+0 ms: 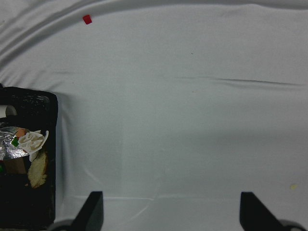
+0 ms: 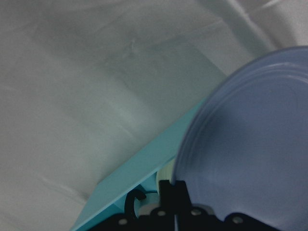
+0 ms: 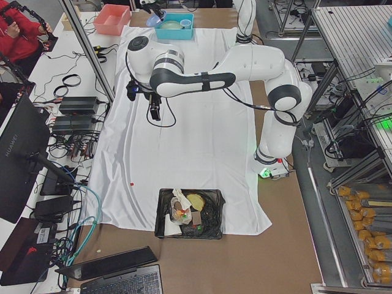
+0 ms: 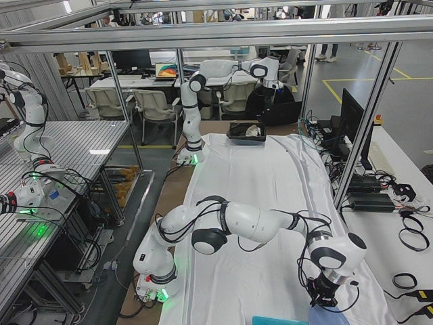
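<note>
My right gripper is shut on the rim of a translucent blue-purple plate point(image 2: 245, 139), held beside a teal bin point(image 2: 132, 166). The bin point(image 3: 162, 33) is at the far end of the white cloth in the camera left view, with a pale round item and a cup inside. My left gripper hangs open over the cloth, nothing between its fingers. A black tray point(image 1: 45, 202) holding crumpled paper, foil and bread lies to its left, near a small red piece point(image 1: 87, 19).
A pink bin point(image 3: 112, 18) stands beyond the cloth's corner. The middle of the cloth point(image 3: 177, 147) is clear. Metal posts, cables and a monitor point(image 3: 21, 153) border the side; a laptop point(image 3: 122, 282) is at the near end.
</note>
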